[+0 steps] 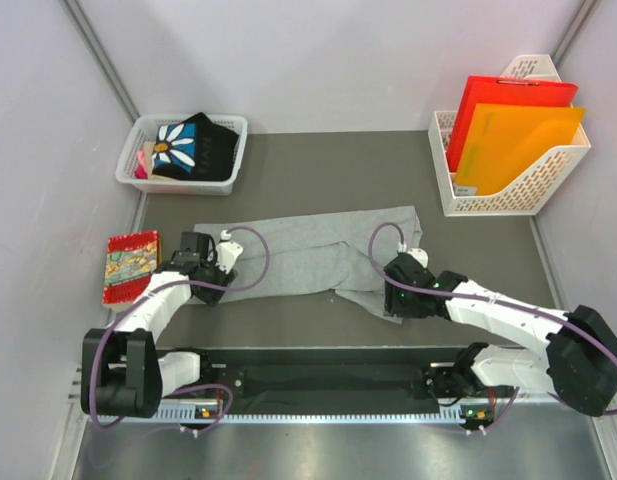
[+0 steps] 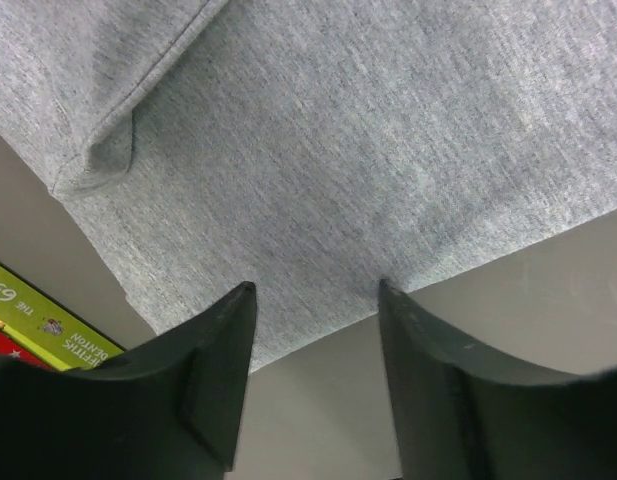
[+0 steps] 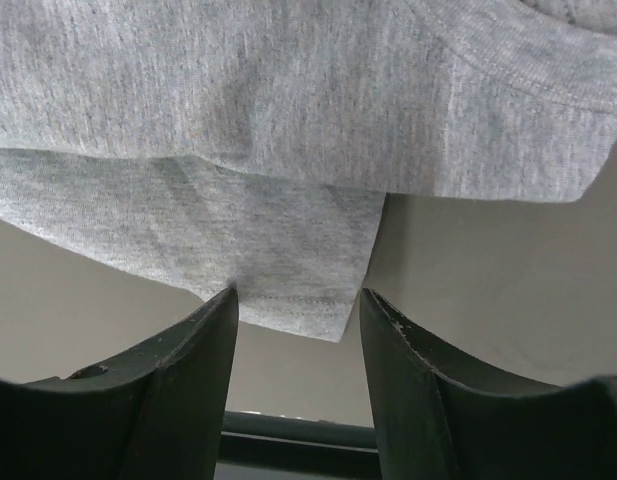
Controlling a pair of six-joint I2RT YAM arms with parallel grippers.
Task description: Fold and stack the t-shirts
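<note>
A grey t-shirt (image 1: 298,265) lies across the middle of the table, long and narrow, with one layer folded over another. Its sleeve end (image 3: 298,310) sticks out toward the front on the right. Over the shirt's front left corner is my left gripper, its fingers apart with the cloth's edge beneath and between them. My right gripper stands open above the sleeve end, the hem showing between its fingertips. Whether either gripper touches the cloth, I cannot tell. In the top view the arms cover both front corners.
At the back left stands a white basket (image 1: 231,187) with a black flowered cloth in it. A white file holder (image 1: 538,195) with red and orange folders is at the back right. Left of the shirt lies a colourful book (image 1: 131,268). Bare table shows behind the shirt.
</note>
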